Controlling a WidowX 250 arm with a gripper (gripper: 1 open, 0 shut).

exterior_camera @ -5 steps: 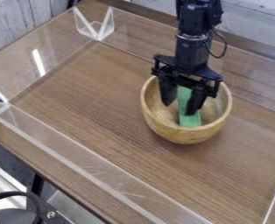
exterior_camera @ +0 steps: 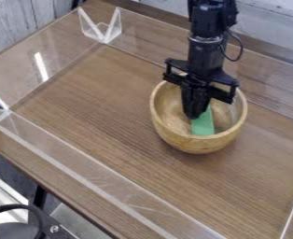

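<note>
A wooden bowl [exterior_camera: 174, 135] sits on the table at center right, with a green object [exterior_camera: 202, 122] inside it. My black gripper [exterior_camera: 194, 97] reaches down into the bowl from above, over the green object's upper end. Its fingertips are dark and overlap, so whether anything is between them is hard to see.
A clear plastic triangular piece [exterior_camera: 99, 26] stands at the back left. The wooden table [exterior_camera: 87, 103] is open to the left and front. A black cable or base [exterior_camera: 19, 224] lies at the lower left corner.
Compared with a second ago, the gripper's fingers sit closer together over the green object, covering more of the bowl's middle. The bowl has stayed about in place.
</note>
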